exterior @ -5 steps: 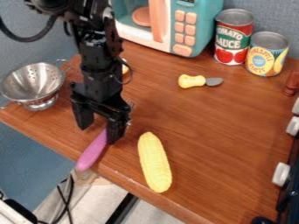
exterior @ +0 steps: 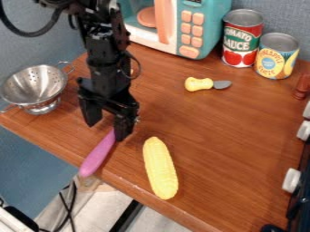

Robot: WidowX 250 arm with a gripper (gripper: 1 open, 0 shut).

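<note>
My black gripper [exterior: 107,118] hangs low over the left part of the wooden table, just above the upper end of a pink utensil [exterior: 94,158], whose far end is hidden by or close under the fingers. The fingers look parted, with the pink piece below them; whether they touch it I cannot tell. A yellow corn cob [exterior: 161,170] lies to the right of it, near the front edge.
A metal colander [exterior: 29,89] sits at the left edge. A teal toy microwave [exterior: 193,20], a tomato can [exterior: 240,43] and another can [exterior: 277,58] stand at the back. A small yellow-handled knife [exterior: 198,84] lies mid-table. The right-centre is clear.
My gripper has risen slightly, uncovering a little more of the pink utensil's upper end.
</note>
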